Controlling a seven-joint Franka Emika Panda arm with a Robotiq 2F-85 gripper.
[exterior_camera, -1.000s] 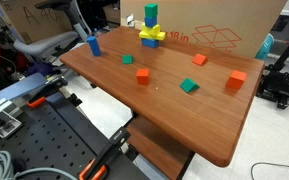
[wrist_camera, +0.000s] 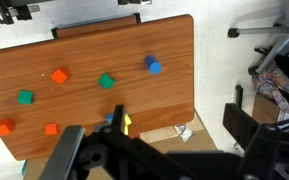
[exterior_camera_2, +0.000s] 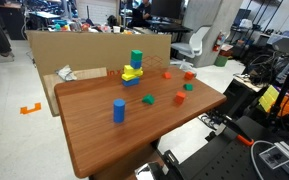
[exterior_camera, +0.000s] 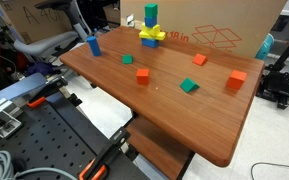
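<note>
A stack of blocks stands upright near the table's back edge: a green block [exterior_camera_2: 136, 54] on top, a blue one under it, then yellow pieces [exterior_camera_2: 132, 72] and blue at the base. A blue cylinder [exterior_camera: 93, 46] stands alone on the wooden table. Flat on the wood lie two green blocks [exterior_camera: 127, 60] and several orange-red blocks [exterior_camera: 142, 76]. In the wrist view my gripper is high above the table, its dark fingers wide apart and no object visible between them. The fingers partly cover the stack there.
A cardboard panel [exterior_camera_2: 84, 55] rises behind the table. The robot's black perforated stand [exterior_camera: 44, 140] adjoins the table's near side, with a gap between them. Bare wood [exterior_camera: 184, 120] lies around the loose blocks.
</note>
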